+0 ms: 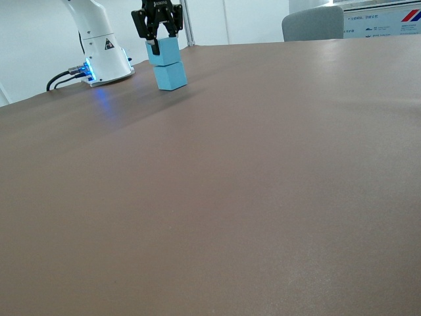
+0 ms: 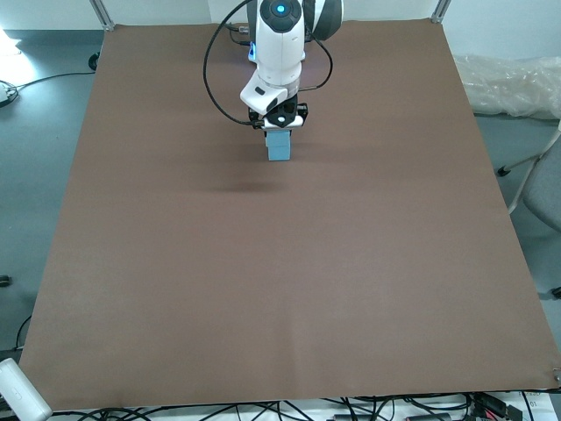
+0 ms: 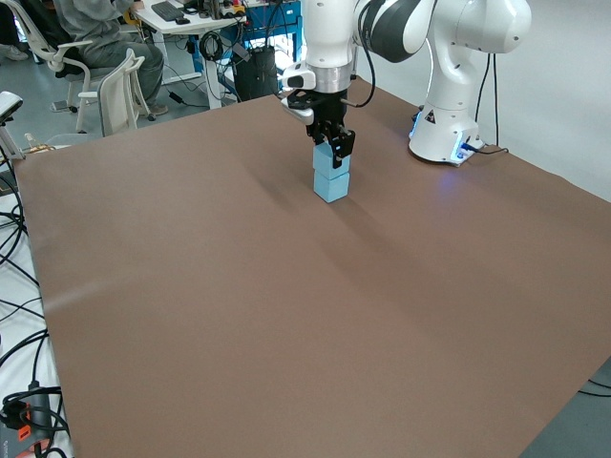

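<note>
Two light blue cubes stand stacked on the brown table (image 2: 289, 263). In the top view the upper cube (image 1: 164, 54) sits on the lower cube (image 1: 170, 77), and the black gripper (image 1: 162, 41) is down at the upper cube, a finger on its near side. In the right view the gripper (image 3: 332, 150) is likewise at the top of the stack, above the lower cube (image 3: 330, 187). In the left view the arm mostly hides the stack, leaving blue faces (image 2: 279, 149) below it. Whether the fingers are closed on the upper cube is unclear.
The robot base (image 3: 441, 134) with cables stands at the back. The rest of the tabletop is bare. Cable bundles, equipment and chairs lie beyond its edges.
</note>
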